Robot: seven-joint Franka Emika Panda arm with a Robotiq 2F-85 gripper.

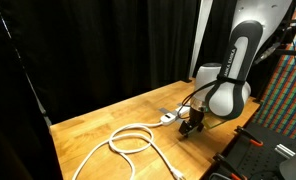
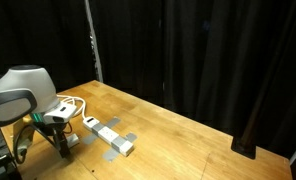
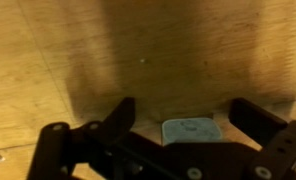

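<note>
My gripper [image 1: 194, 130] is low over the table's right side, pointing down, its fingers open. In the wrist view, a small pale grey-white block [image 3: 191, 130] shows at the bottom edge, between the two dark fingers and set back from their tips. Its lower part is cut off by the gripper body. From the second exterior view the white block [image 2: 72, 140] appears right beside the gripper [image 2: 62, 146]. Whether the fingers touch it I cannot tell. In the first exterior view the fingers largely hide the block.
A white power strip [image 2: 108, 137] lies close to the gripper, with grey patches [image 2: 110, 155] on the tabletop around it. Its white cord [image 1: 136, 126] loops across the table's left part. Beyond the strip, the wooden table [image 2: 203, 145] is bare.
</note>
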